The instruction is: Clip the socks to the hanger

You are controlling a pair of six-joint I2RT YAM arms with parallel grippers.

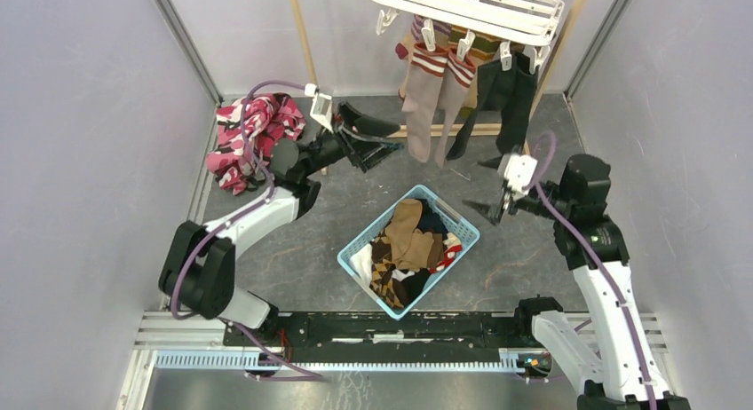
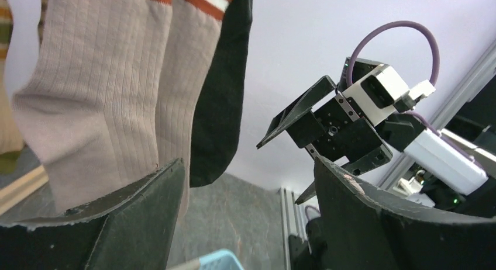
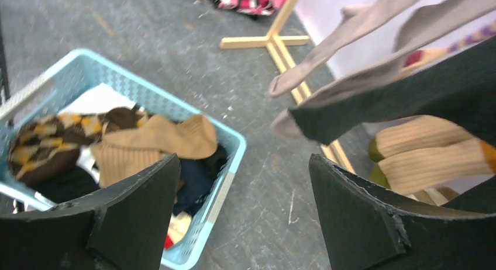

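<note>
A white clip hanger [image 1: 462, 19] hangs at the top right of the top view. From its front clips [image 1: 429, 35] hang greyish-pink socks [image 1: 424, 104] with red and white cuffs, and dark socks [image 1: 517, 104] to their right. My left gripper [image 1: 384, 142] is open left of the pink socks, apart from them; its wrist view shows a sock [image 2: 111, 83] hanging beyond empty fingers [image 2: 137, 223]. Open as well, my right gripper [image 1: 477, 184] stands below the dark socks. In its wrist view, nothing lies between the fingers.
A blue basket [image 1: 455, 216] of loose socks sits on the grey floor in front of the hanger. Crumpled pink patterned cloth [image 1: 257, 135] lies at the back left. Wooden stand legs [image 1: 304, 37] rise behind. Floor around the basket is free.
</note>
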